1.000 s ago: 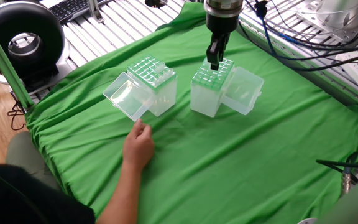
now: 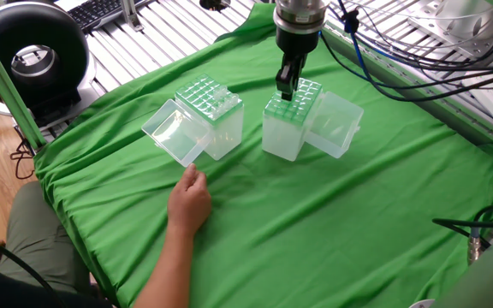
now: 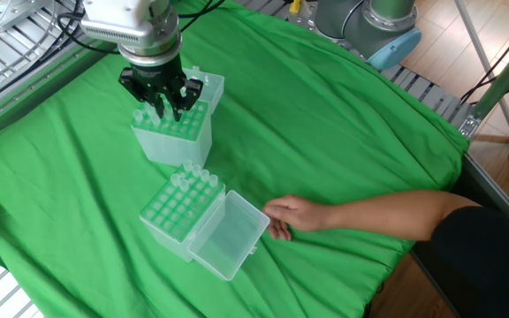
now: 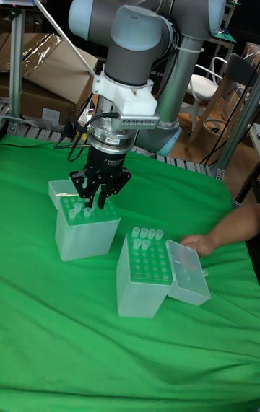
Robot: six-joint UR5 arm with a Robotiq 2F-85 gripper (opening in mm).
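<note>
My gripper (image 2: 289,90) points down over the green rack top of one pipette-tip box (image 2: 281,137). In exterior view 3 its two fingers stand a little apart, low over this box (image 4: 84,239), and the gripper (image 4: 95,204) looks partly open. No tip shows clearly between the fingers; a few clear tips (image 4: 74,213) stand in the rack beside them. A second tip box (image 3: 168,237) sits apart, several tips (image 3: 196,170) standing at one edge of its green rack. Whether the fingertips touch any tip cannot be seen.
Each box has its clear lid hinged open, one lid (image 2: 334,124) to the right and another (image 2: 176,133) to the left. A person's hand (image 2: 189,201) rests on the green cloth (image 2: 315,231) near the second box. The cloth's front is clear.
My gripper has shifted slightly left in exterior view 1 and a little lower over the rack. Boxes and lids have stayed put; the person's hand has barely moved.
</note>
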